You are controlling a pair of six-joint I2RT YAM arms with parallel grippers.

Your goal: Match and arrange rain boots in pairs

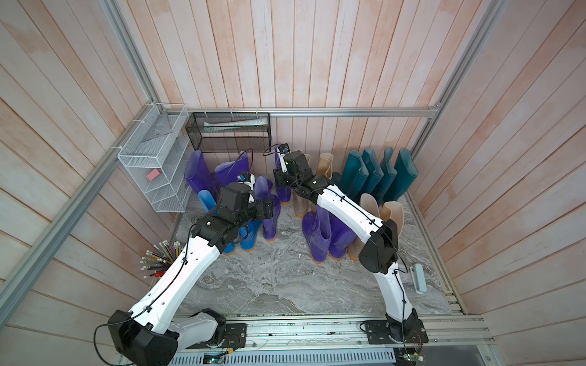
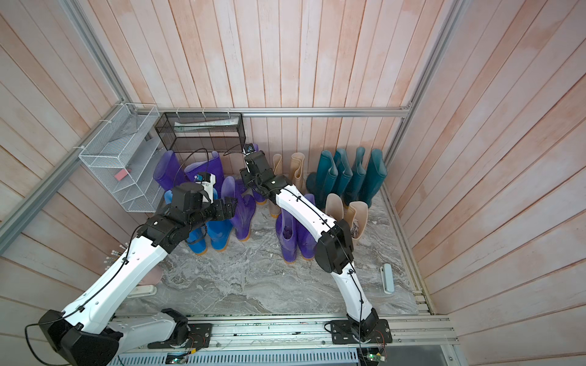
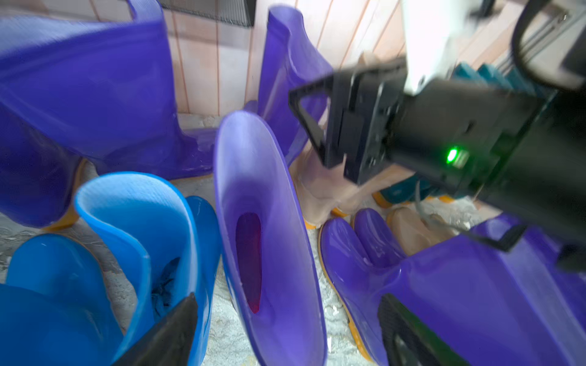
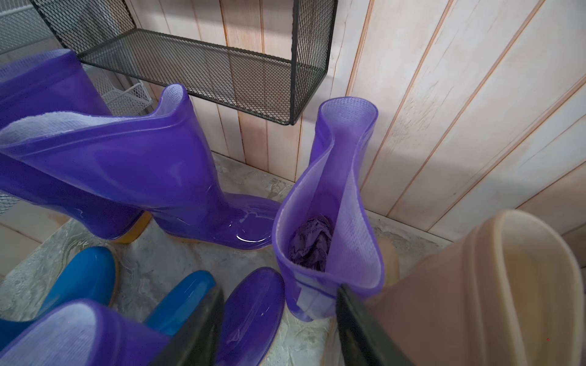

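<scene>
My left gripper is open over a short purple boot (image 3: 268,244), its fingers either side of the shaft, beside blue boots (image 3: 140,213). My right gripper hangs open just in front of a purple boot (image 4: 329,183) at the back wall, with a beige boot (image 4: 464,292) to its right. More purple boots (image 4: 158,177) stand at back left. A purple pair (image 2: 287,238) stands front centre. Several teal boots (image 2: 341,174) line the back right, with beige boots (image 2: 354,219) before them.
A black mesh shelf (image 2: 201,143) and a white wire rack (image 2: 113,167) hang at back left. The front of the marble floor (image 2: 232,280) is otherwise clear. A small white bar (image 2: 387,279) lies at front right. Both arms reach over the boots, close to each other.
</scene>
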